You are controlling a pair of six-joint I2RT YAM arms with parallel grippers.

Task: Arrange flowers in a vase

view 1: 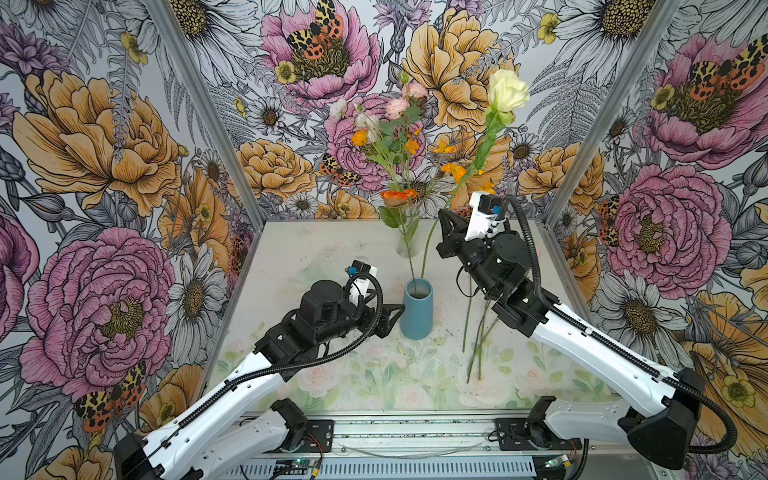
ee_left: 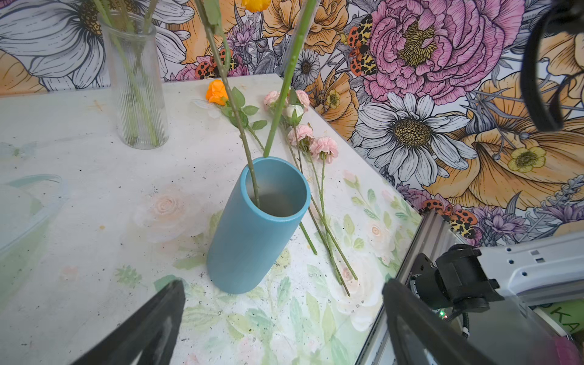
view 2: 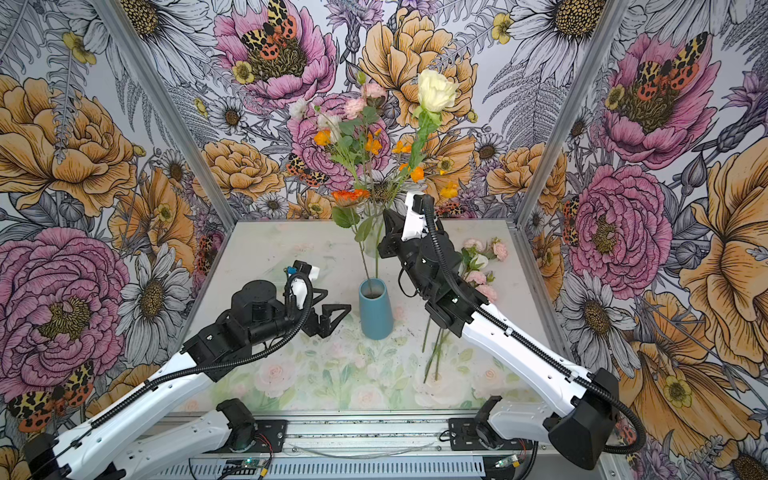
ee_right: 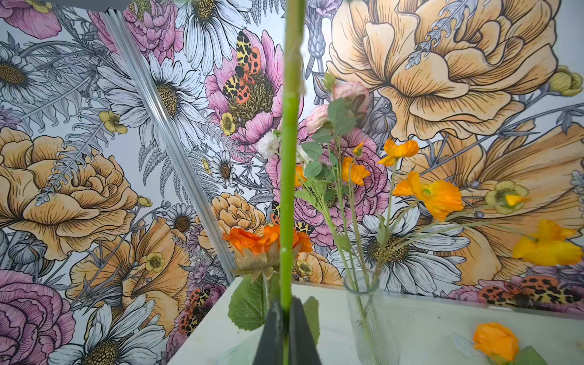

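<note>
The blue vase point(view 1: 417, 312) stands upright mid-table, holding the stem of an orange flower point(view 1: 398, 195). A tall cream-white rose point(view 1: 508, 90) leans to the right above it. My right gripper is shut on that rose's green stem point(ee_right: 288, 182). In the left wrist view, the stem's lower end point(ee_left: 267, 149) shows at the vase's far rim; whether it is above or behind the rim, I cannot tell. My left gripper is open and empty, its blurred fingers point(ee_left: 149, 319) on the near side of the vase.
Behind stands a clear ribbed glass point(ee_left: 137, 91) with several flowers. Pink flowers point(ee_left: 322, 147) and an orange one point(ee_left: 217, 91) lie on the table right of the vase. A pale green curved shape is printed on the table at the left.
</note>
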